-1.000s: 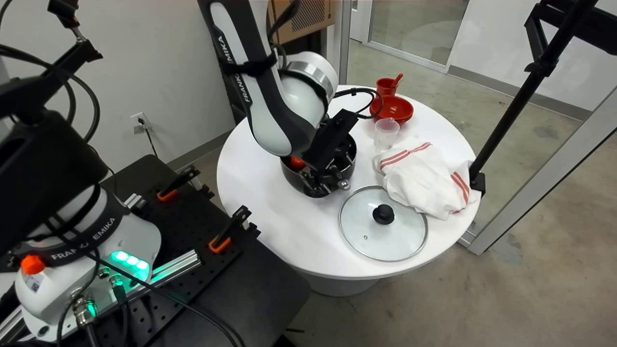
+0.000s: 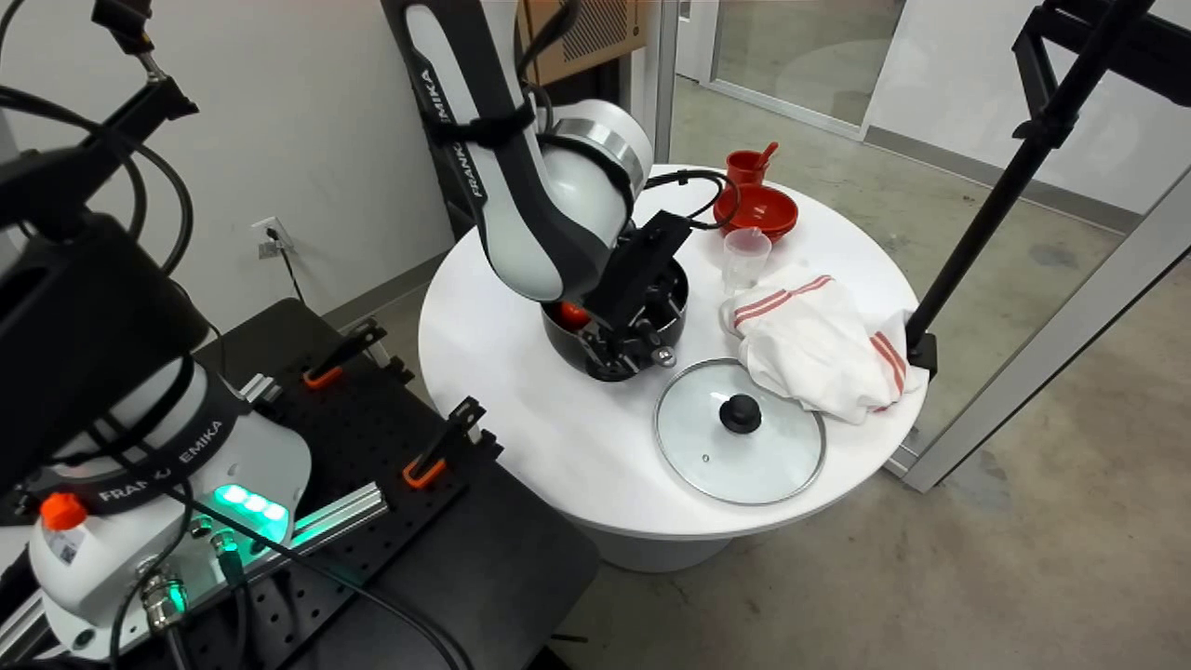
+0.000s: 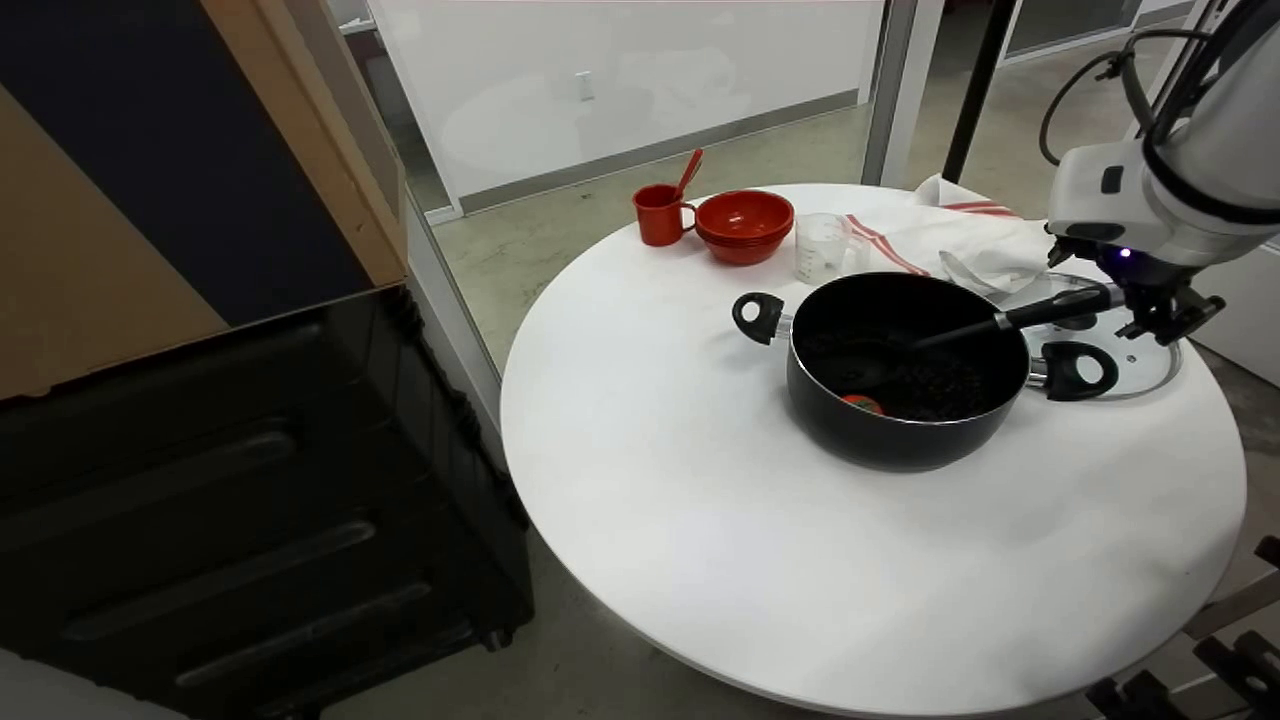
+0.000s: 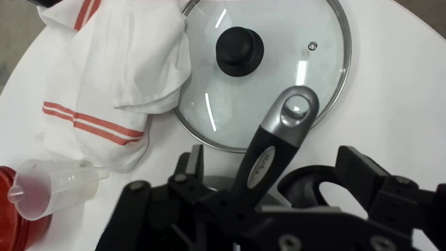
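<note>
A black pot (image 3: 900, 438) stands on the white table, something round and red (image 3: 863, 404) inside it. Leaning over its rim is a black utensil (image 3: 1062, 308), its lower end in the pot. In the wrist view the utensil's handle (image 4: 263, 165), with a silver end, rises between the widely parted fingers of my gripper. My gripper is open, with visible room on both sides of the handle. Beside the pot lies the glass lid (image 2: 715, 463), knob up. The arm hides part of the pot in exterior view 1.
A white towel with red stripes (image 2: 821, 352) lies crumpled against the lid. Behind are a clear measuring cup (image 3: 828, 248), stacked red bowls (image 3: 744, 224) and a red mug (image 3: 659, 216) holding a red utensil. The near side of the table (image 3: 720, 564) in exterior view 2 is bare.
</note>
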